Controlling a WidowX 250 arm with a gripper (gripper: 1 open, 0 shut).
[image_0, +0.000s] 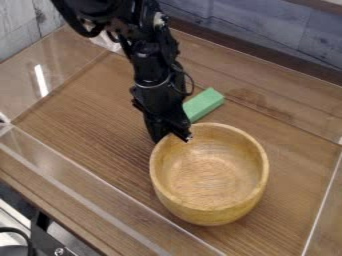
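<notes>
My black gripper (168, 130) reaches down from the top of the view to the upper left rim of a tan oval bowl (211, 178). Its fingertips are dark and crowded against the rim; whether anything is between them cannot be made out. A green rectangular block (203, 102) lies just behind the gripper, to its right, partly hidden by it.
The wooden table (80, 130) is clear on the left and at the back right. A whitish object at the top left is partly hidden by my arm. The table's edge runs along the lower left, with a dark cable beyond it.
</notes>
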